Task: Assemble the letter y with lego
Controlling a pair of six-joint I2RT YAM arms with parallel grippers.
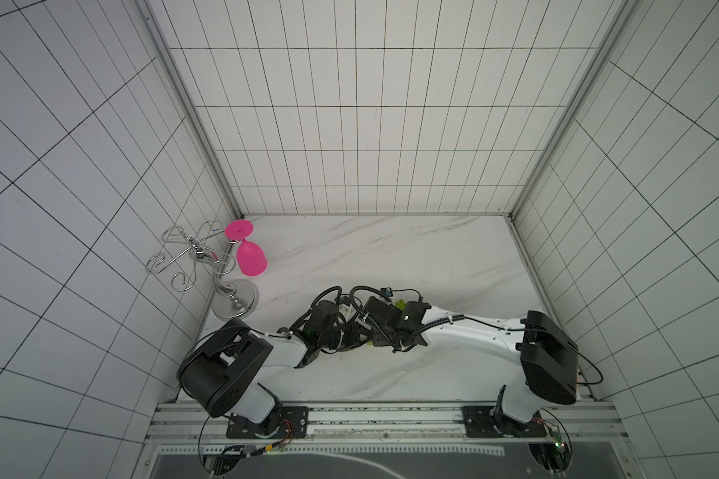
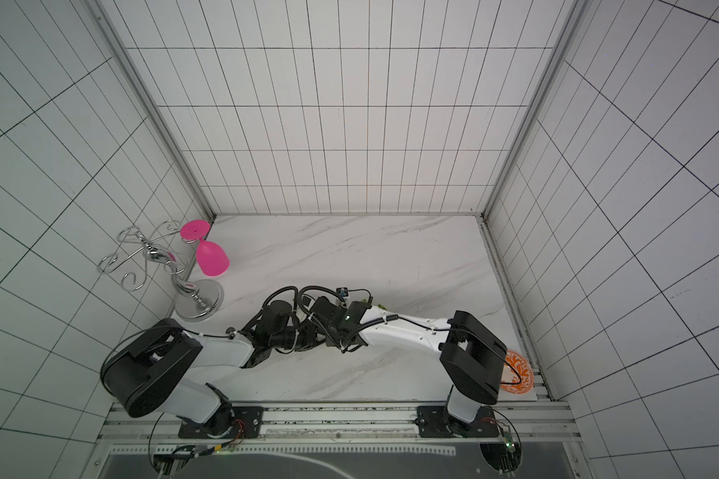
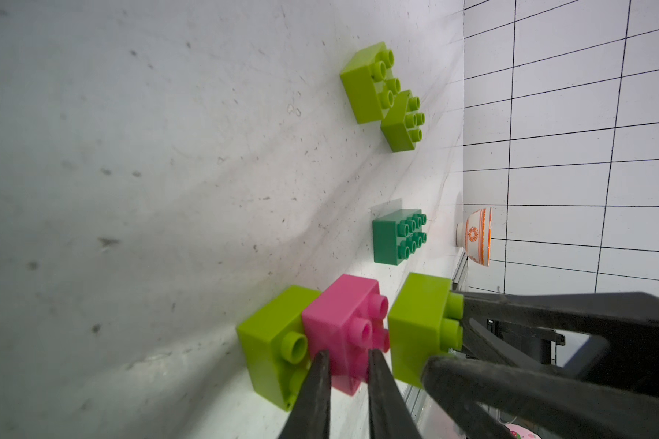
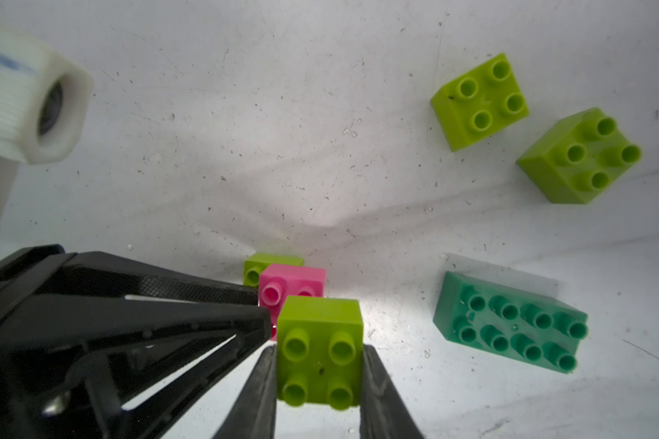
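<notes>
A lime green brick (image 4: 319, 351), studs up, is held in my right gripper, which is shut on its sides. Close by below it is a pink brick (image 3: 347, 322), appearing stepped onto another lime brick (image 3: 271, 344) near the table; whether the held brick touches the pink one cannot be told. In the left wrist view my left gripper has a narrow gap between its fingertips, with the pink brick just beyond. From the right wrist view its fingers (image 4: 234, 322) reach in from the left, beside the pink brick. In the top views the arms hide the bricks.
Two loose lime bricks (image 4: 479, 101) stand apart on the table, and a dark green long brick (image 4: 509, 322) lies nearby. A metal stand with a pink cup (image 1: 251, 258) is at the left wall. An orange-white bowl (image 2: 517, 372) sits far right. The table's back is clear.
</notes>
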